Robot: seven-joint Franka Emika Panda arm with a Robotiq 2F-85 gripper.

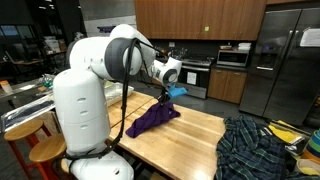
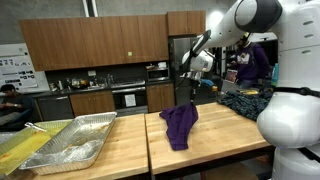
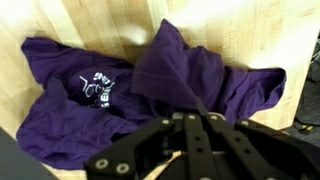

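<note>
A purple cloth [image 3: 185, 70] with a small white print lies crumpled on the light wooden table [image 1: 190, 140]. In the wrist view, part of it bunches up to my gripper, which is shut on the fabric; the fingertips are mostly hidden by the gripper body and the folds. Seen from exterior view 2, the purple cloth [image 2: 181, 125] rises toward the gripper [image 2: 193, 98], while its lower part still rests on the tabletop. Exterior view 1 has the gripper [image 1: 164, 95] above the cloth's far end.
A dark crumpled cloth pile [image 1: 245, 150] covers the table's right side. Beyond the table stands a person in a purple top. A large silver tray [image 2: 75, 145] is to the left in exterior view 2. Bare tabletop lies between cloth and pile.
</note>
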